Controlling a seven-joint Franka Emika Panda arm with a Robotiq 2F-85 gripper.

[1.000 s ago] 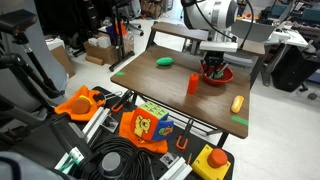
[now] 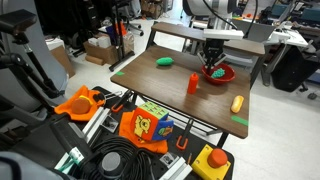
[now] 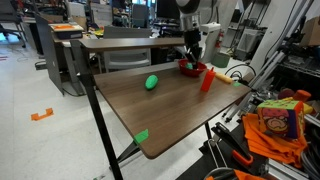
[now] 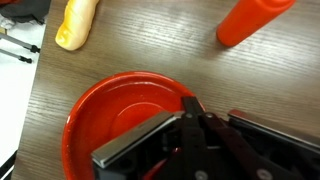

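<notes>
The red bowl [image 2: 229, 81] stands at the far right part of the wooden table, and a green thing [image 2: 221, 72] shows inside it. My gripper [image 2: 206, 69] is at the bowl's left side in exterior view 1. In the wrist view the gripper is shut over the bowl's edge area, with nothing visible between its fingers. Part of the red bowl [image 4: 105, 108] lies beneath, and the gripper hides the rest, so the green thing does not show there.
An upright red-orange bottle-like object [image 2: 193, 84] stands nearby. A yellow, bread-like object [image 2: 237, 104] lies at the right edge, and a green oval object [image 2: 165, 61] at the back left. The table's [image 2: 150, 82] left-centre surface is clear.
The fingers of my gripper have closed in the red bowl and missed the green thing. My gripper has shifted slightly left and away from the middle of the bowl, and the green thing in the bowl shows more clearly. The other objects have stayed put.
</notes>
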